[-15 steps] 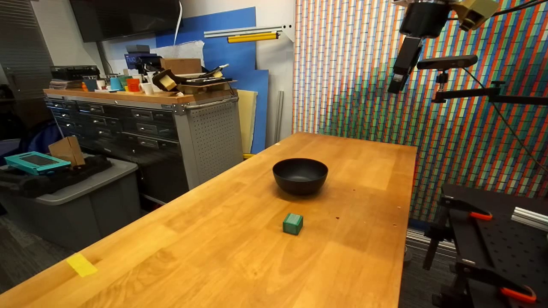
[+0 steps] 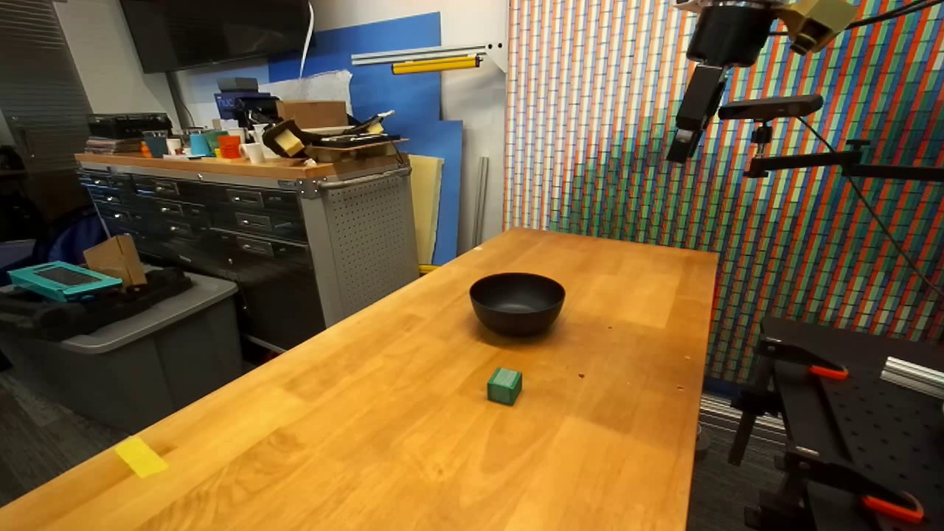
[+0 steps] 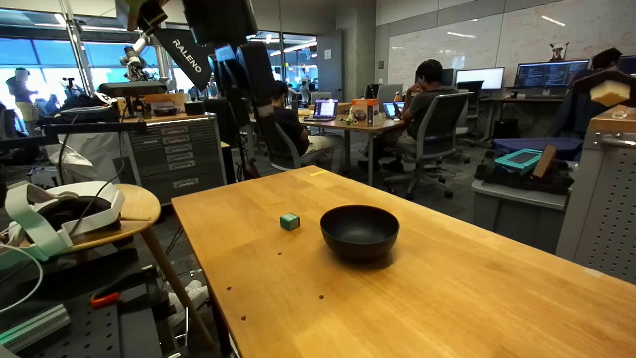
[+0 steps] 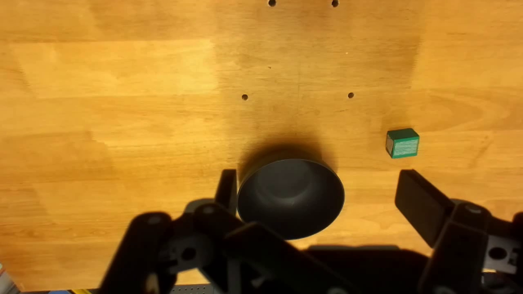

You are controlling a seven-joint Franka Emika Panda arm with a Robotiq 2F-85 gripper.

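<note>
A small green cube (image 2: 504, 386) rests on the wooden table, apart from the black bowl (image 2: 518, 304). The second exterior view shows the cube (image 3: 289, 222) to the left of the bowl (image 3: 359, 232), whose inside looks empty. High above the table is my gripper (image 2: 681, 146), clear of both objects. In the wrist view the gripper is open, its two black fingers wide apart with only air between them. Far below that gap lies the bowl (image 4: 290, 198), and the cube (image 4: 403, 143) appears up and to its right.
Bare wood surrounds both objects on the table (image 2: 372, 425), apart from a yellow tape strip (image 2: 141, 456) near one edge. A camera on a stand (image 2: 770, 108) reaches in near the gripper's height. Beside the table stands a black bench with clamps (image 2: 849, 416).
</note>
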